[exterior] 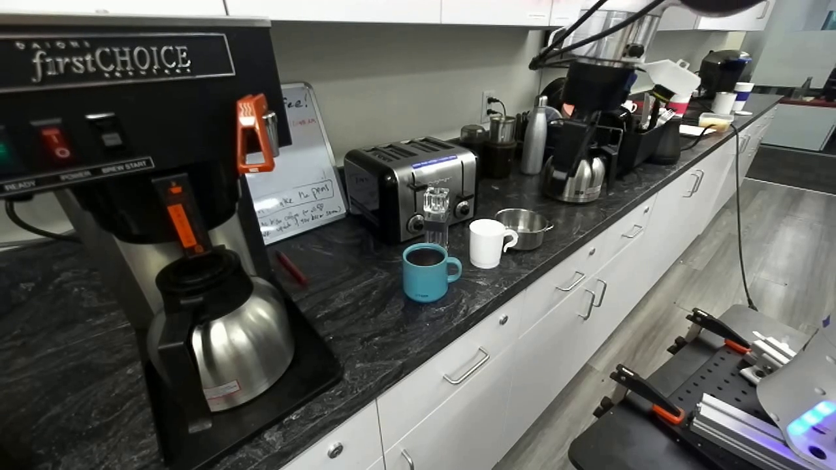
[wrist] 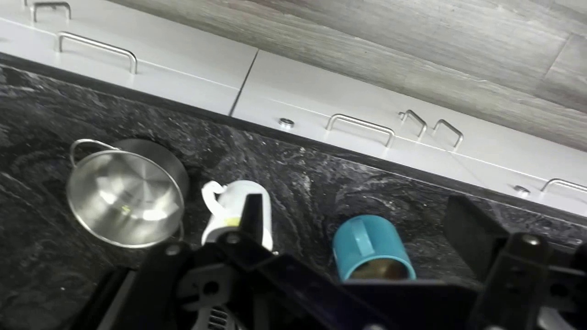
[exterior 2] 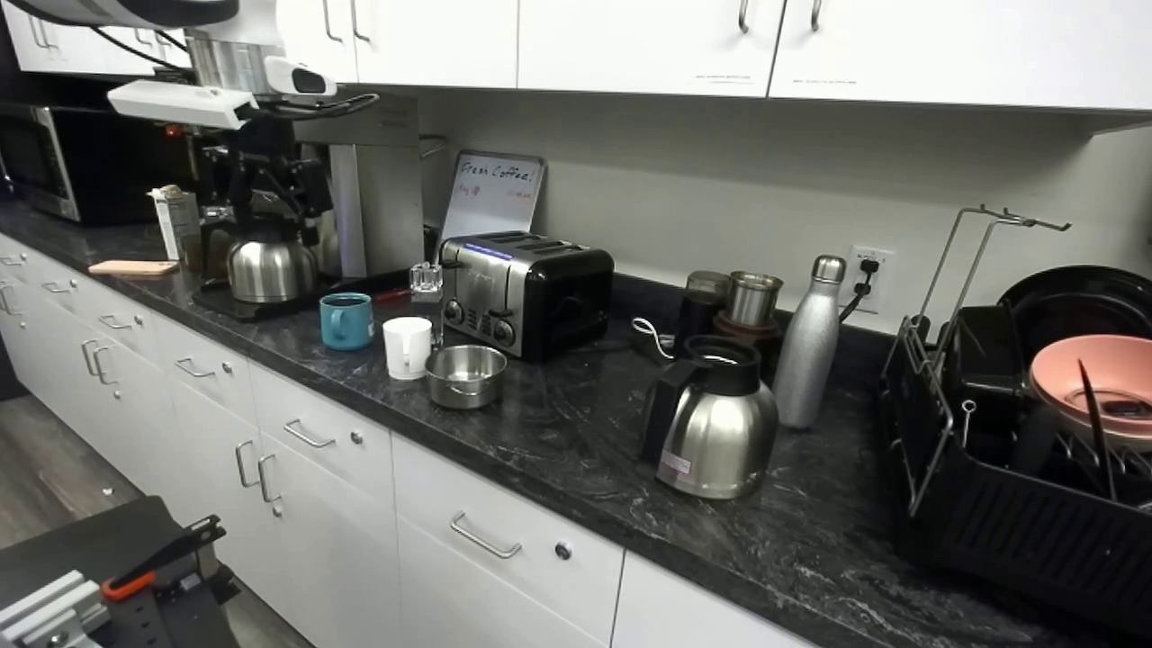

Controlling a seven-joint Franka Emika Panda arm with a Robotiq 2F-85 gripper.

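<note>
Above the counter hangs my gripper, its two fingers wide apart and nothing held between them. Seen from the wrist, the teal mug (wrist: pixel 374 242) appears in the gap between the fingers, well below them. Dark liquid shows inside that mug (exterior: pixel 425 270) in exterior view 1, and it stands upright. Beside it is a white mug (exterior: pixel 487 243), partly covered by my left finger (wrist: pixel 252 214) in the wrist view. A shallow steel pan (wrist: pixel 126 192) with loop handles sits beyond the white mug.
A toaster (exterior: pixel 411 188) and a clear glass piece (exterior: pixel 435 215) stand behind the mugs. A steel carafe (exterior: pixel 243 337) sits under the coffee machine; another carafe (exterior 2: pixel 718 427) and a bottle (exterior 2: pixel 810 346) stand past the toaster. Bare counter (exterior 2: pixel 551 432) lies between pan and second carafe.
</note>
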